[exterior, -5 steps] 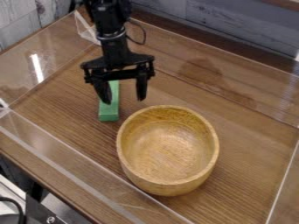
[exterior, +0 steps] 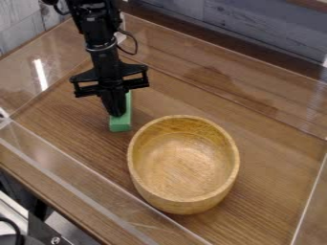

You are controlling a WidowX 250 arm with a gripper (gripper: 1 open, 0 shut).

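My black gripper (exterior: 113,92) is low over a green block (exterior: 120,122) lying on the wooden table, left of centre. Its fingertips are over the block's upper end, which they partly hide; I cannot tell whether they touch it or whether anything is between them. A round wooden bowl (exterior: 183,196) sits empty at the lower right, just beside the block's lower end.
The wooden table (exterior: 243,86) is clear to the right and behind. Its left edge shows at the far left, with dark cables at the lower left corner.
My gripper has moved left and down, over the green block. The block and the bowl look to be where they were.
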